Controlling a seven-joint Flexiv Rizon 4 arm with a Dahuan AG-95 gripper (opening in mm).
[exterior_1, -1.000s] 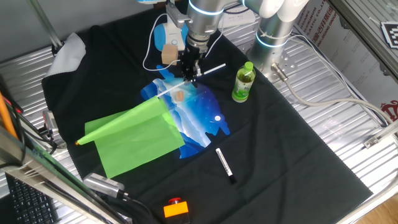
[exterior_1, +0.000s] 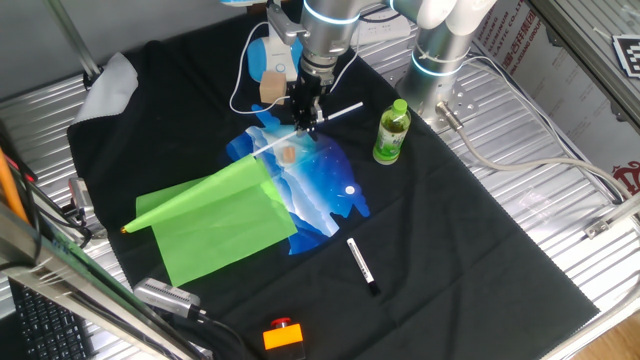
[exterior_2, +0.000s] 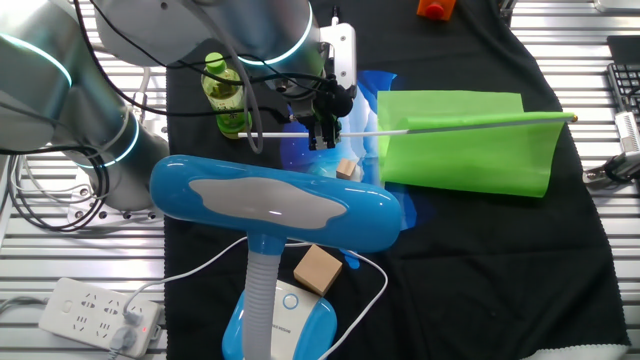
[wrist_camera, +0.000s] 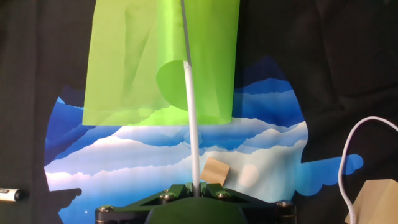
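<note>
My gripper (exterior_1: 308, 122) is shut on the white pole of a green flag, with part of the pole sticking out behind the fingers. In the wrist view the white pole (wrist_camera: 192, 124) runs straight away from between the fingers. The flag's green cloth (exterior_1: 215, 225) hangs from the pole's far part, and in exterior view 2 the cloth (exterior_2: 465, 150) extends to the right of my gripper (exterior_2: 322, 130). Below lies a blue and white cloud-patterned mat (wrist_camera: 124, 155), partly covered by the green cloth. A small wooden block (wrist_camera: 215, 170) rests on the mat beside the pole.
A green-capped bottle (exterior_1: 392, 133) stands right of the gripper. A marker (exterior_1: 362, 266) lies on the black cloth. The blue and white lamp (exterior_2: 275, 200), a larger wooden block (exterior_2: 317, 270) and a white cable are close by. The front right of the cloth is clear.
</note>
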